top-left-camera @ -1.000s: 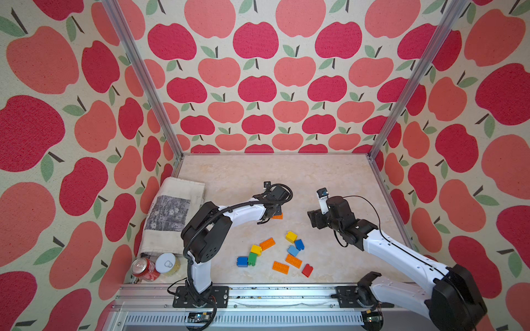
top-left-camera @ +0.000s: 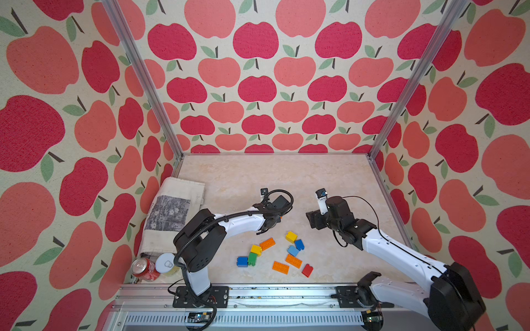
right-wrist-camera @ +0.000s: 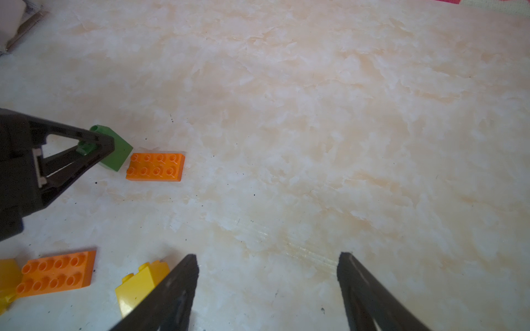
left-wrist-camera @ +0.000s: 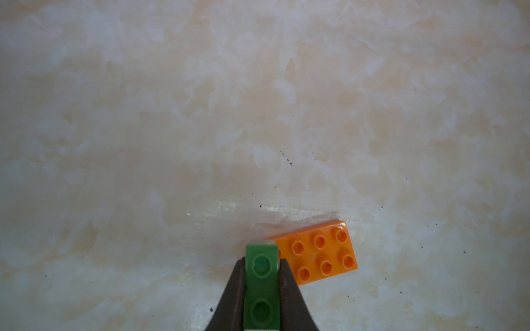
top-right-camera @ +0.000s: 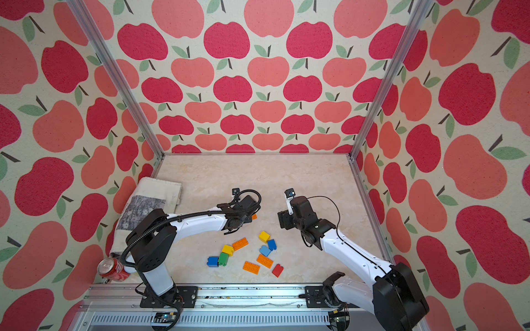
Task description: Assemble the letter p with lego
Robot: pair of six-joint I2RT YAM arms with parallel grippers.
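In the left wrist view, my left gripper is shut on a green brick (left-wrist-camera: pixel 262 267), held beside the near left end of an orange brick (left-wrist-camera: pixel 317 253) on the table. The right wrist view shows the same green brick (right-wrist-camera: pixel 114 149) at the left of that orange brick (right-wrist-camera: pixel 155 165). My right gripper stands open with nothing between its fingers, to the right in the top views (top-left-camera: pixel 317 218). More bricks lie nearer the front edge: yellow ones (top-left-camera: pixel 291 236), blue (top-left-camera: pixel 242 261), green (top-left-camera: pixel 251 259), orange (top-left-camera: pixel 280 267) and red (top-left-camera: pixel 307 270).
A cloth (top-left-camera: pixel 168 209) covers the left side of the table, with a red can (top-left-camera: pixel 144 269) and a jar (top-left-camera: pixel 167 264) at the front left. The back and right of the table (top-left-camera: pixel 276 171) are clear.
The left arm has shifted toward the front and slightly left, covering more of the orange brick in the top left view. The right arm has barely moved.
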